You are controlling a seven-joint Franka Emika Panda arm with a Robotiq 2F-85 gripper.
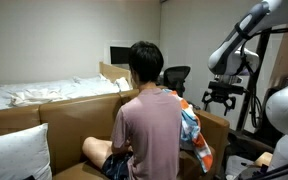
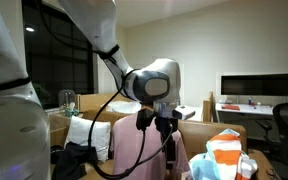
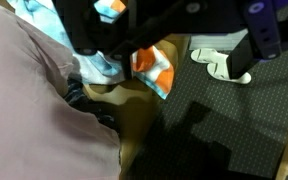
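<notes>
My gripper (image 1: pixel 222 101) hangs in the air to the right of the sofa. In the wrist view, the gripper is open, its dark fingers spread wide with nothing held between them. A blue, white and orange patterned cloth (image 1: pixel 192 132) is draped over the sofa beside a seated person. The cloth (image 3: pixel 96 68) reaches in at the upper left of the wrist view, partly hidden behind the left finger. In exterior view 2 the gripper (image 2: pixel 162 128) appears in front of the person, and the cloth (image 2: pixel 224 158) is to its right.
The person in a pink shirt (image 1: pixel 152 130) sits on the brown sofa (image 1: pixel 74 120), close to the arm. A white pillow (image 1: pixel 17 154) rests at the left. White shoes (image 3: pixel 220 66) stand on the dark floor (image 3: pixel 209 125), which is otherwise largely bare.
</notes>
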